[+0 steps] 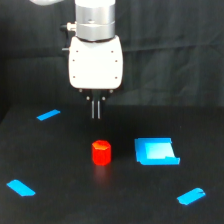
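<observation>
My gripper (96, 117) hangs pointing down from the white hand at the upper middle of the camera view. Its two thin dark fingers are close together; whether they are fully shut is too small to tell. No object shows between them. A small red block (101, 152) with a roughly six-sided outline stands on the dark table, below the fingertips in the picture and slightly to the right. A clear gap separates block and fingers. To the block's right lies a light blue, box-like tray (157, 151) with a paler inside or flap.
Flat blue strips lie on the black table: one strip (48, 115) at the back left, another strip (20, 187) at the front left, and a third strip (191, 196) at the front right. Bare table surrounds the red block. Dark cloth (170, 60) hangs behind.
</observation>
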